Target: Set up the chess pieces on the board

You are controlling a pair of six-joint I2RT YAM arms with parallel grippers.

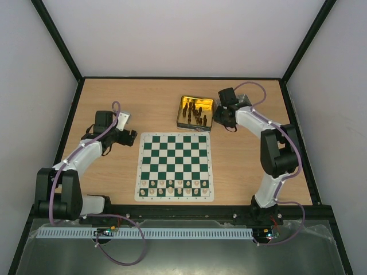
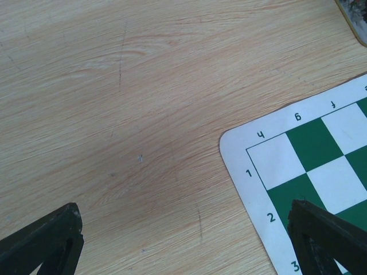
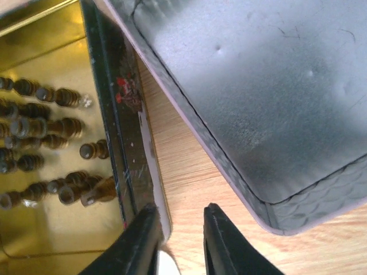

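Observation:
The green and white chessboard (image 1: 175, 153) lies on the table; light pieces (image 1: 170, 187) fill its two near rows, and its far rows are bare. Dark brown pieces (image 3: 43, 127) lie in the gold-lined box (image 1: 195, 98) behind the board. At that box's right wall is my right gripper, its fingers part open with a narrow gap and no piece between them. My left gripper hangs open and empty over bare wood left of the board, whose corner (image 2: 246, 137) shows in the left wrist view.
An empty grey tray (image 3: 269, 97) stands right of the gold box, with a strip of table between them. Both have raised walls. Bare table (image 1: 137, 94) lies at the back left, and more to the right of the board.

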